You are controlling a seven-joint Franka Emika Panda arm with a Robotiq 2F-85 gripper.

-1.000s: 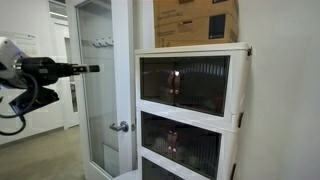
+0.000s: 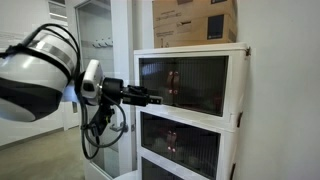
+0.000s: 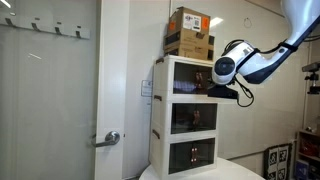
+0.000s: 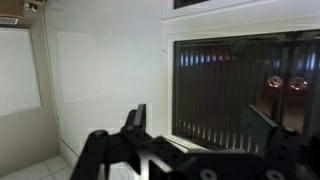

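Observation:
A tall white cabinet (image 2: pixel 242 85) with dark ribbed doors stands against the wall. Small reddish-brown handles (image 2: pixel 173 83) sit at the middle of its upper doors. My gripper points toward the cabinet; in the wrist view its two fingers stand wide apart with nothing between them. That view shows the top dark door (image 4: pixel 215 85) beyond the gripper and two round, copper-coloured knobs (image 4: pixel 286 82) to the right. In exterior view 2 the gripper (image 3: pixel 223 92) is at the level of the top compartment. The cabinet's doors look closed.
Cardboard boxes (image 3: pixel 189 35) are stacked on the cabinet. Beside it is a glass-paned door (image 2: pixel 105 60) with a metal lever handle (image 3: pixel 107 138). A pale round table surface (image 3: pixel 225 170) lies below the arm.
The arm has come in from the left in exterior view 1, moving rightward until the gripper overlaps the cabinet's upper left part. The cabinet and boxes have stayed put.

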